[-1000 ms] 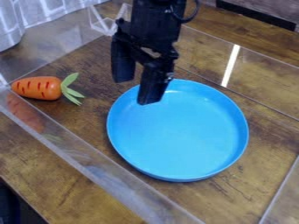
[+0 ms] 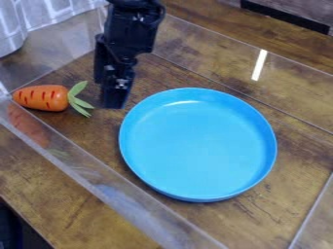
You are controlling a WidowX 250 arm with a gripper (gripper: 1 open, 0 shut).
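A toy carrot [image 2: 42, 97] with green felt-like leaves lies on the wooden surface at the left. A round blue plate [image 2: 196, 146] sits at the centre right, empty. My black gripper [image 2: 112, 89] hangs between the two, just right of the carrot and above the upper left of the plate, open with nothing seen in it.
Clear transparent panels cross the left and lower left of the view. A white cloth or bag [image 2: 19, 21] is at the top left corner. The wooden surface [image 2: 247, 88] is bare behind and right of the plate.
My gripper has moved left, away from over the plate toward the carrot. The carrot and plate have stayed where they were.
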